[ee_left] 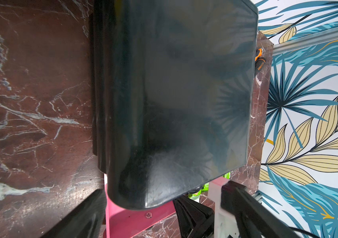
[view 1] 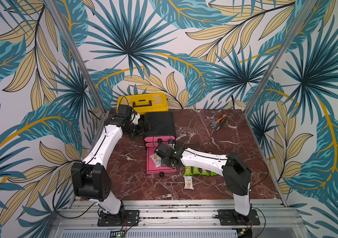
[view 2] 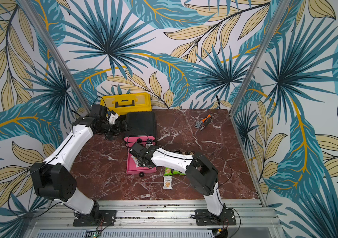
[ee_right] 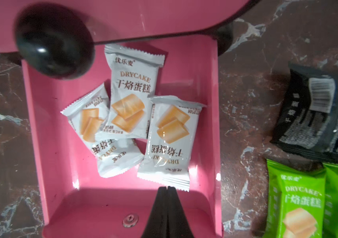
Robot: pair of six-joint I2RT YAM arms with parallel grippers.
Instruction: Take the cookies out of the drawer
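The pink drawer (ee_right: 213, 130) is pulled out of the black cabinet (view 1: 160, 123). Inside lie several white cookie packets; in the right wrist view one packet (ee_right: 133, 95) overlaps a slanted packet (ee_right: 117, 158), and another packet (ee_right: 173, 134) rests flat by the right wall. My right gripper is above the drawer, its fingertips together and nothing between them, just in front of the right-hand packet's lower end. My left gripper stands at the cabinet's left side with its fingers wide apart, the cabinet showing between them.
Right of the drawer lie green packets (ee_right: 299, 202) and black packets (ee_right: 319, 111), and a white packet (view 1: 188, 182) is on the table in front of them. A yellow toolbox (view 1: 157, 101) and pliers (view 1: 219, 122) are farther back.
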